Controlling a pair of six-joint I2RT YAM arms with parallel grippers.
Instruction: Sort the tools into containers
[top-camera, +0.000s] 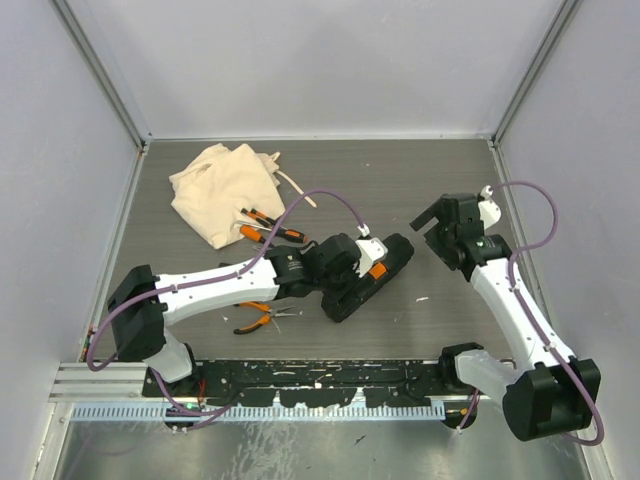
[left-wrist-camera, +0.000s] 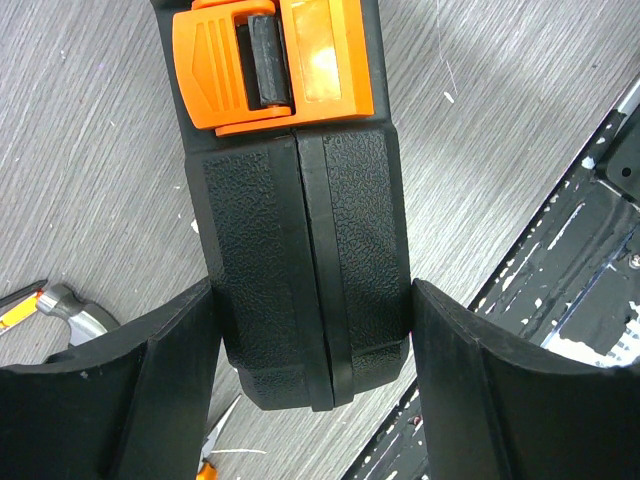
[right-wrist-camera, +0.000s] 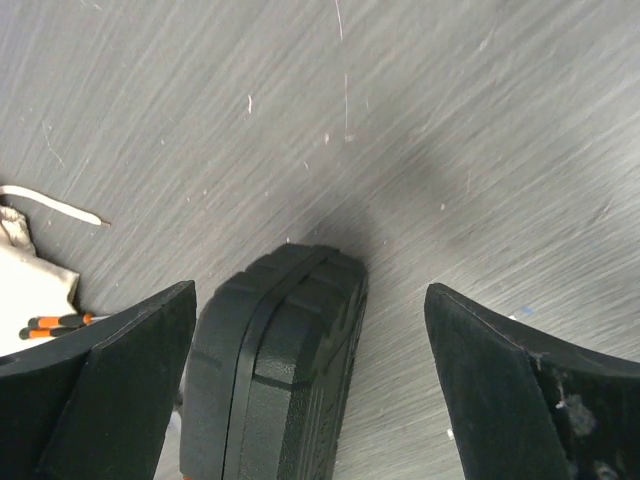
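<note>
A long black tool case (top-camera: 385, 262) with an orange latch (left-wrist-camera: 325, 60) lies diagonally in the centre of the table. My left gripper is around one end of it, fingers against both sides; whether it grips firmly is unclear. My right gripper stands open just beside the case's other end, which shows between its fingers in the right wrist view. Orange-handled pliers (top-camera: 262, 318) lie front left; several orange-and-black tools (top-camera: 271, 228) lie further back. A hammer (left-wrist-camera: 80, 316) shows beside the case in the left wrist view.
A cream cloth bag (top-camera: 220, 190) with a strap lies at the back left. The back middle and right of the table are clear. White walls enclose the sides and back; a dark rail runs along the front edge.
</note>
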